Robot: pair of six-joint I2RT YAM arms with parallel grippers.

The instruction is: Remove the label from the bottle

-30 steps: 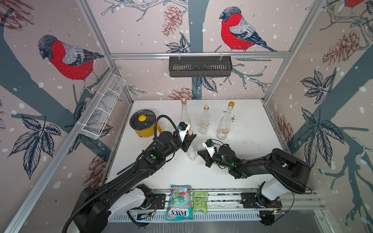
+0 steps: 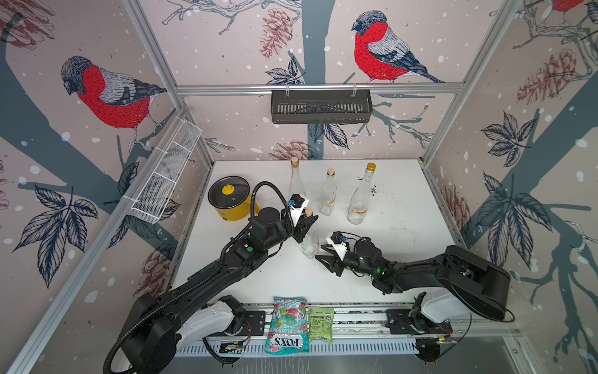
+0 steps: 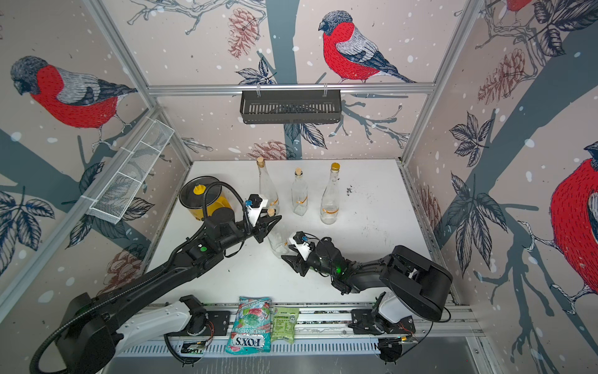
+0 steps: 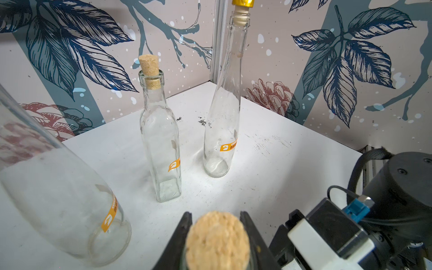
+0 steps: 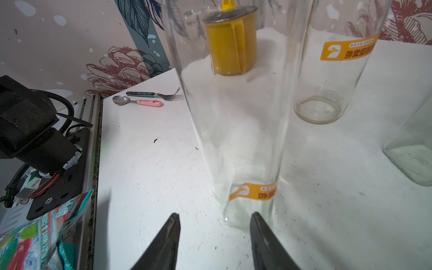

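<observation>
My left gripper (image 2: pixel 305 225) is shut on the neck of a clear glass bottle; its cork (image 4: pixel 217 243) fills the bottom of the left wrist view. The orange label (image 5: pixel 254 191) is low on that bottle. My right gripper is open, its fingertips just in front of the bottle near the label's height, nothing between them.
Three more bottles with orange labels (image 4: pixel 228 146) stand behind, along with a yellow pot (image 2: pixel 230 208). A fork (image 5: pixel 150 94) and spoon (image 5: pixel 135 101) lie at the left. Snack bags (image 2: pixel 287 324) lie at the front edge. The right side of the table is clear.
My right gripper has moved lower, toward the front, and its fingers now appear more spread at the bottle's base. The left gripper and bottle have shifted very slightly right.
</observation>
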